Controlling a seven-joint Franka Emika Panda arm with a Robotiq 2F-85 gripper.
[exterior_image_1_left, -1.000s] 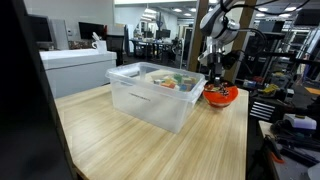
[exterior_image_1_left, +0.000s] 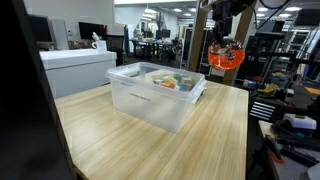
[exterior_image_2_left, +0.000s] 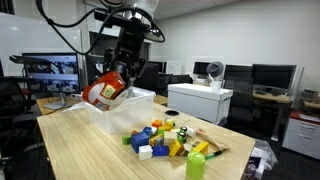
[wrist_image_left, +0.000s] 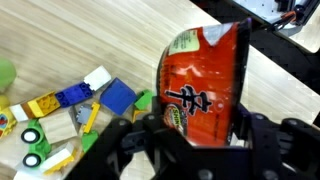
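Note:
An orange-red bowl (exterior_image_1_left: 226, 55) hangs tilted in the air at the right of the first exterior view, below my gripper (exterior_image_1_left: 219, 42). In the second exterior view the bowl (exterior_image_2_left: 106, 92) is high above the table, with my gripper (exterior_image_2_left: 122, 82) at its rim. From the wrist, the bowl (wrist_image_left: 200, 70) fills the space in front of the fingers, and dark markings show on its outer side. The fingers are part open with the bowl held between them, though the exact contact is hidden.
A clear plastic box (exterior_image_1_left: 157, 93) with colourful items beside it stands on the wooden table (exterior_image_1_left: 120, 145). Several toy blocks lie loose on the table, among them a blue block (wrist_image_left: 118, 97) and a green cylinder (exterior_image_2_left: 195, 165). The table's front area is clear in the first exterior view.
The bowl has risen with my gripper from low beside the box to well above table height. It is higher up and tilted more than about a second ago. The box has stayed put.

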